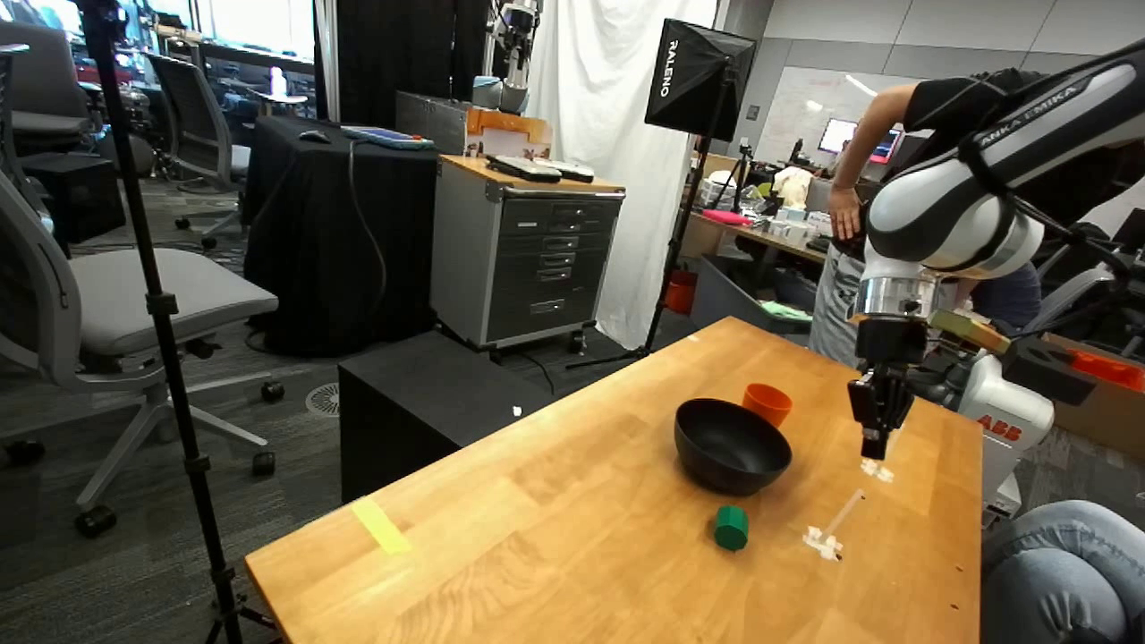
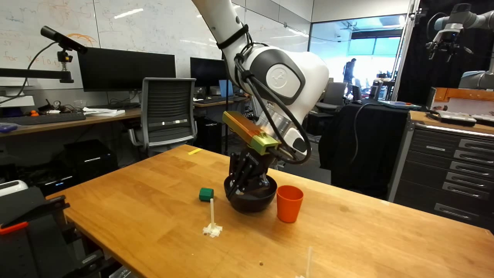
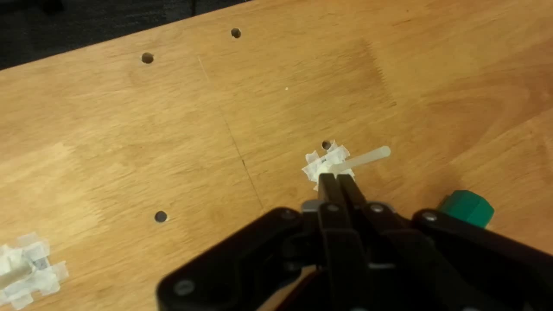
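My gripper (image 1: 875, 453) points down over the right part of the table, near a taped upright peg. In the wrist view its fingertips (image 3: 326, 181) are together, and I can make out nothing between them. The gripper overlaps the taped base of another pale peg (image 3: 365, 158); the height between them is hard to judge. A green block (image 1: 732, 528) lies on the table by that peg (image 1: 845, 513). A black bowl (image 1: 732, 445) stands behind the block, with an orange cup (image 2: 290, 204) beside it. In exterior view 2 the gripper (image 2: 241, 190) hides part of the bowl (image 2: 252, 201).
The wooden table (image 1: 537, 515) is bare over its left half, apart from a strip of yellow tape (image 1: 381, 524). Another taped base (image 3: 26, 269) shows at the wrist view's lower left. A person (image 1: 864, 215) stands behind the table, and another's knees (image 1: 1057, 580) are near its right edge.
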